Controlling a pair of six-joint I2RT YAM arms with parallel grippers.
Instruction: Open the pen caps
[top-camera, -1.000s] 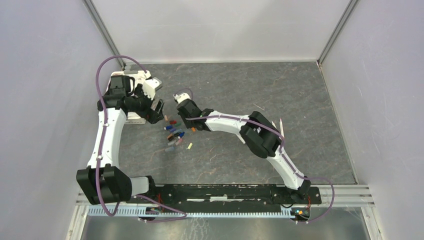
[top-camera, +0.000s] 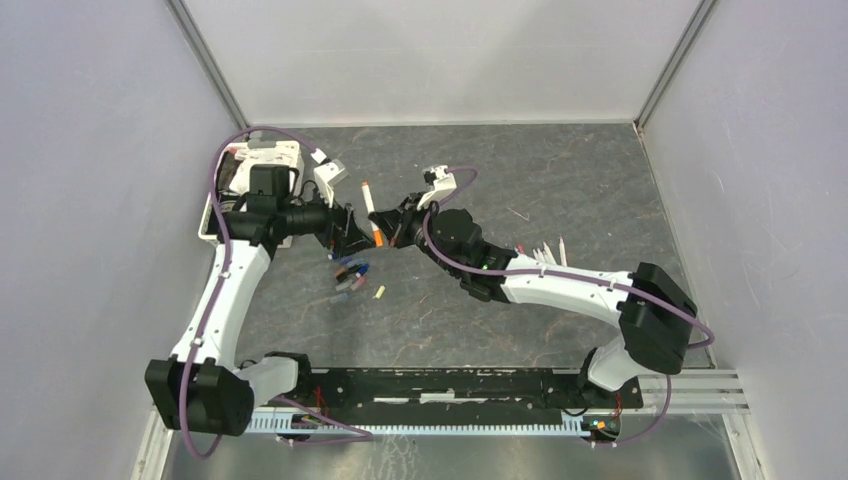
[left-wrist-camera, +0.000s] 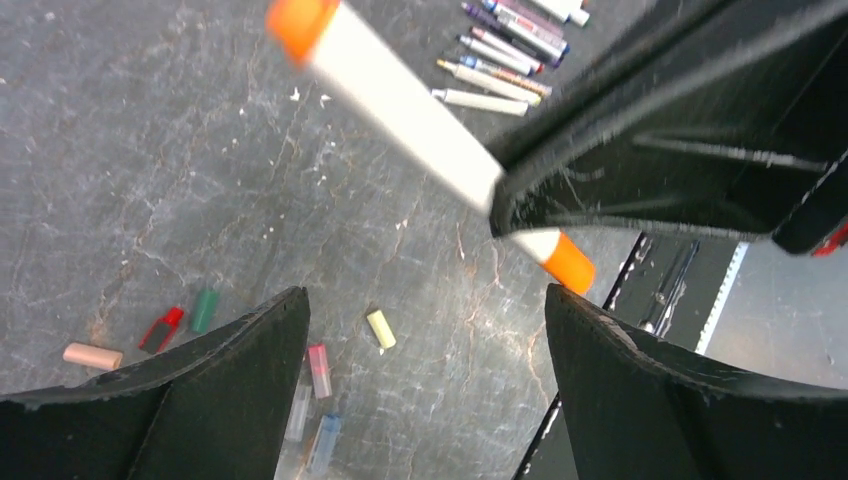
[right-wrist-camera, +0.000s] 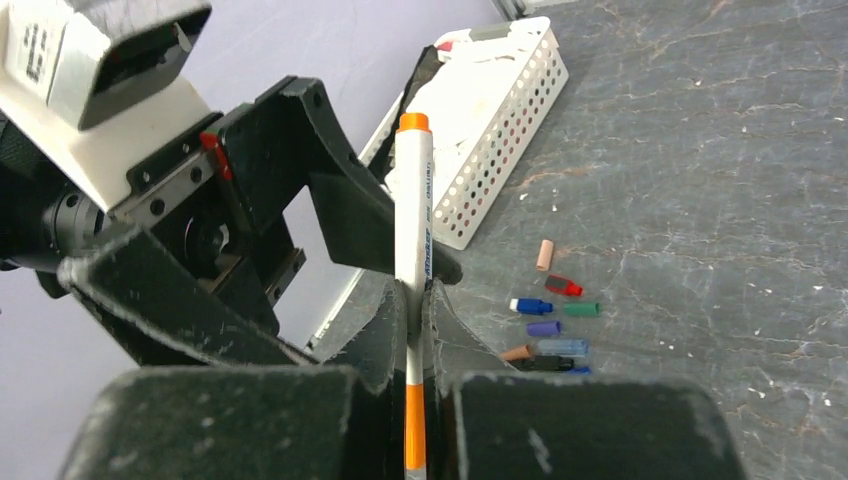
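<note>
A white pen with orange ends (right-wrist-camera: 414, 210) stands upright between the fingers of my right gripper, which is shut around its lower middle. In the left wrist view the same pen (left-wrist-camera: 410, 105) slants across the upper middle, its lower orange end (left-wrist-camera: 570, 264) near my left fingers. My left gripper is open and holds nothing. From above, it (top-camera: 362, 230) is close beside the pen's left side, its fingers facing the pen. Whether they touch it cannot be told.
Loose caps lie below the grippers, among them a yellow one (left-wrist-camera: 381, 329), a red one (right-wrist-camera: 563, 286) and a green one (right-wrist-camera: 581, 309). Several pens (left-wrist-camera: 500, 80) lie on the right part of the table. A white basket (right-wrist-camera: 510, 130) stands at the back left.
My right gripper has risen from among the caps with the pen and shifted right. The left gripper has moved rightward, closer to the pen.
</note>
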